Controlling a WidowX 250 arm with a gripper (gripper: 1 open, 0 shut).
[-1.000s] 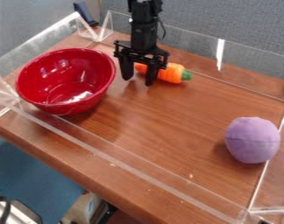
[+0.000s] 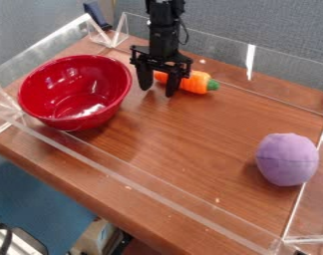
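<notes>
The black gripper (image 2: 161,72) hangs from the top centre, its fingertips low over an orange toy carrot (image 2: 195,82) with a green end, which lies on the wooden table behind and partly under it. Whether the fingers grip the carrot is unclear. A red bowl (image 2: 74,80) stands to the left of the gripper. A purple ball (image 2: 287,159) rests at the right of the table.
Clear plastic walls edge the wooden table (image 2: 171,169). The middle and front of the table are free. A grey wall stands behind, and blue floor shows at the lower left.
The gripper has stayed in place. The bowl, carrot and ball look unchanged.
</notes>
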